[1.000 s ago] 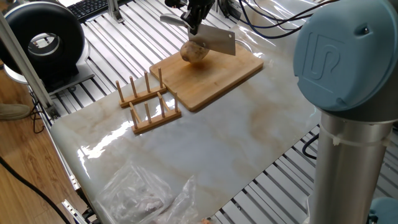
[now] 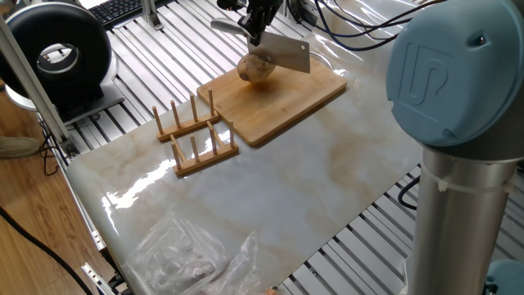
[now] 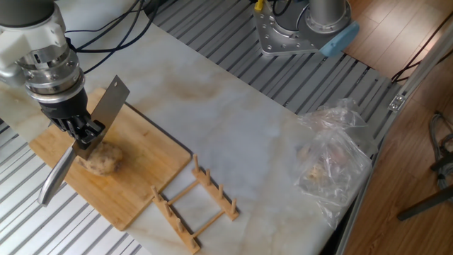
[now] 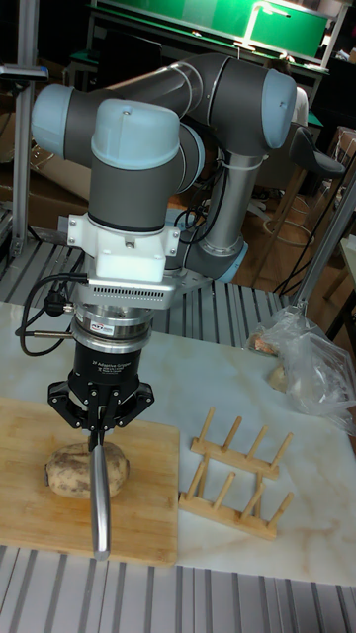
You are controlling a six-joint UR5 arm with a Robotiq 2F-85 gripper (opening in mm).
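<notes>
My gripper is shut on a cleaver, around where its metal handle meets the broad blade. In exterior view 1 the cleaver stands edge-down, its handle pointing left and its blade right. A brown potato sits under and beside the blade on the wooden cutting board. From exterior view 3 the handle points toward the camera and crosses in front of the potato. Whether the blade's edge touches or has entered the potato I cannot tell.
A wooden peg rack stands right beside the board. Clear plastic bags lie at the table's far end from the board. Between rack and bags the marbled table is bare. Cables hang by the arm.
</notes>
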